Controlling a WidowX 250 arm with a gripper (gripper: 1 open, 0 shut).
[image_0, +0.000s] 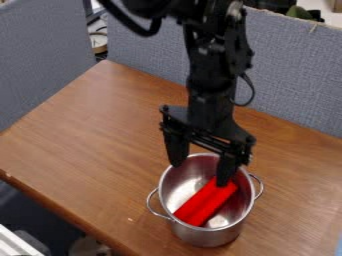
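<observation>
A black gripper (201, 160) hangs low over the steel pot (201, 234), its two fingers apart. One finger is at the pot's back rim on the left, the other over its right part. Inside the pot lies a red cylindrical object (205, 204), set diagonally, below the fingers and not held by them.
The wooden table (80, 130) is clear to the left and behind the pot. Grey padded panels (299, 75) border the back and left. The pot stands close to the table's front edge.
</observation>
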